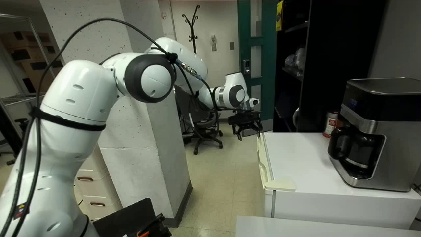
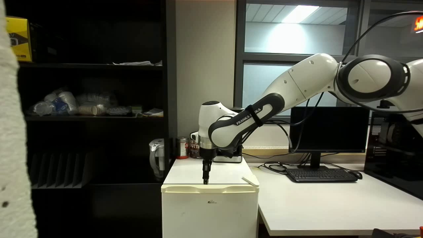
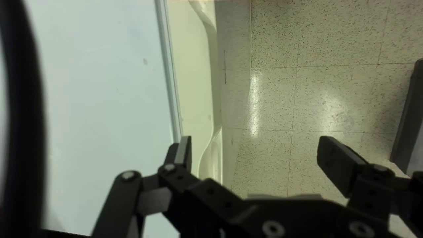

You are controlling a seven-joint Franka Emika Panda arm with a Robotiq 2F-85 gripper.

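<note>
My gripper (image 1: 250, 136) is open and empty, pointing down near the front edge of a small white fridge (image 1: 300, 158). From the second exterior view, the gripper (image 2: 206, 181) appears side-on, just above the line of the fridge door (image 2: 210, 218). Looking down from the wrist, one of the fingers (image 3: 183, 152) overlaps the door's cream top edge (image 3: 192, 75), while the other finger (image 3: 332, 155) is over the floor. Whether either finger touches the door cannot be made out.
On the fridge's far side stands a coffee maker (image 1: 379, 134) beside a can (image 1: 330, 124). A black shelf (image 2: 95, 184) rises behind. The white desk (image 2: 337, 206) holds a monitor (image 2: 329, 129) and keyboard (image 2: 321, 174). A concrete pillar (image 1: 138, 130) borders the open floor (image 1: 213, 181).
</note>
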